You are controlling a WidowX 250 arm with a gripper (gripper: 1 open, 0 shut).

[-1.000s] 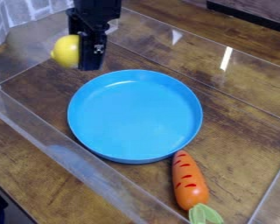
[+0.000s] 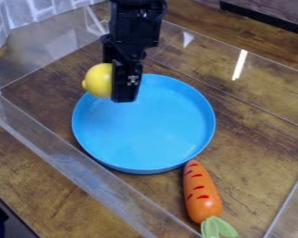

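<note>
My black gripper (image 2: 119, 85) is shut on a round yellow object (image 2: 97, 80), held over the upper left part of a blue plate (image 2: 152, 135). An orange toy carrot (image 2: 200, 193) with a pale green top lies to the lower right of the plate, touching its edge.
The wooden table (image 2: 251, 130) is bare to the right of the plate. Clear panels edge the workspace at the left and lower right. A wall or window area shows at the top left.
The gripper has moved right and down with the yellow object, from left of the plate to over it. The plate and carrot have not moved.
</note>
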